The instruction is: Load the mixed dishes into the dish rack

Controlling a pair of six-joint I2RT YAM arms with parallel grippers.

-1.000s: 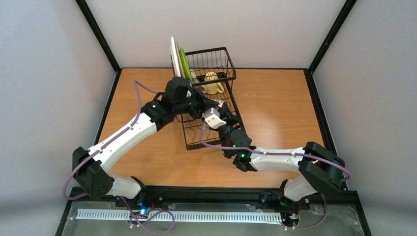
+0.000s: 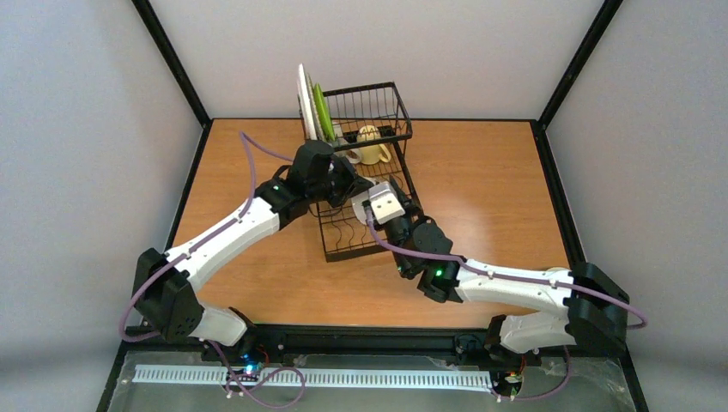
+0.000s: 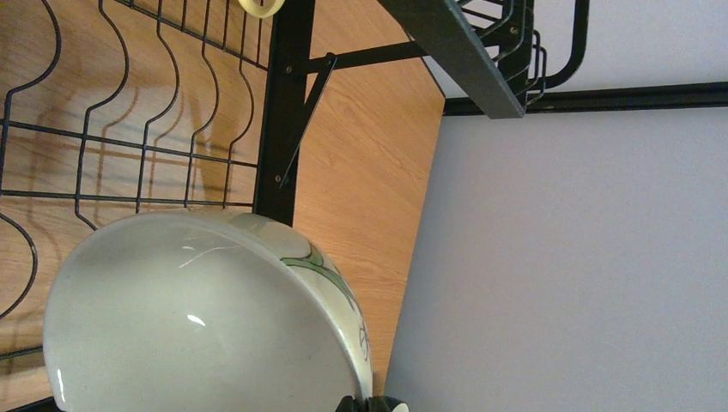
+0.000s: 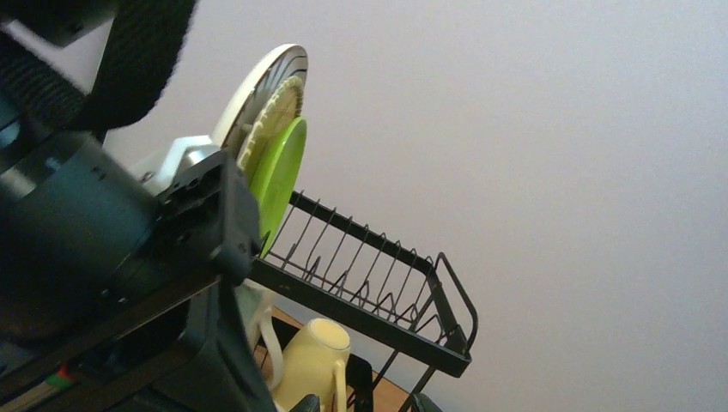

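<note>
A white bowl (image 3: 197,318) with a green pattern outside fills the lower part of the left wrist view, over the wire dish rack (image 3: 167,153). My left gripper is shut on its thin rim at the right side. Only part of the bowl (image 2: 360,206) shows from above, between the two arms. My right gripper stands open, its fingertips apart at the bottom of the right wrist view with nothing gripped between them. Behind them, a yellow mug (image 4: 313,360) sits on the rack's lower level, with a paler mug (image 4: 269,330) beside it.
The rack's upper tier (image 2: 391,112) holds upright plates at its left end, including a green plate (image 4: 279,180) and a white plate (image 4: 292,62); the rest of it is empty. Both arms crowd together above the lower tier. Bare table (image 2: 489,206) lies either side.
My right arm has shifted to the right and its hand has turned, uncovering part of the bowl beside it. The left arm has moved slightly right. The rack and its dishes have stayed still.
</note>
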